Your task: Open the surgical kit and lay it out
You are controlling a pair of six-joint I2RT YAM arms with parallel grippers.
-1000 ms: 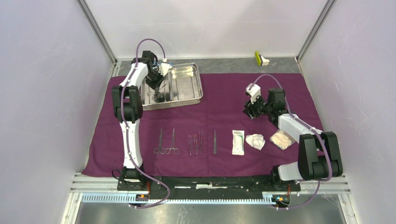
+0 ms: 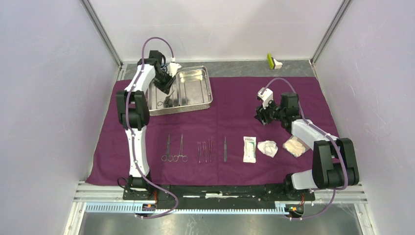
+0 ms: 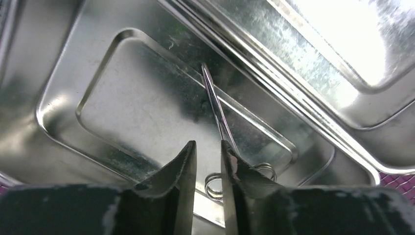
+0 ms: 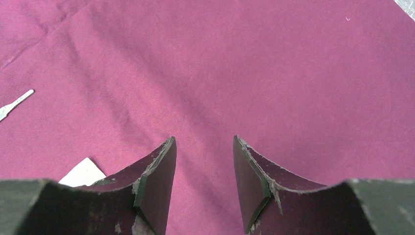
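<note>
Scissor-like ringed forceps (image 3: 213, 98) lie in the left compartment of the steel tray (image 2: 193, 88). My left gripper hangs over them, part open, its right finger partly hiding their rings and nothing visibly held. My right gripper is open and empty above the purple cloth (image 4: 269, 73). Laid out along the front are scissors (image 2: 168, 154), a hemostat (image 2: 180, 154), several thin instruments (image 2: 205, 152), a scalpel or tweezer-like tool (image 2: 225, 149), a white packet (image 2: 249, 149) and white gauze (image 2: 267, 148).
A beige pack (image 2: 293, 146) lies partly under my right arm. A yellow-green object (image 2: 270, 61) sits on the grey strip behind the cloth. The middle of the cloth is clear. White walls bound both sides and the back.
My left gripper has moved slightly up toward the back in the top view, uncovering more of the forceps. The right arm is unchanged.
</note>
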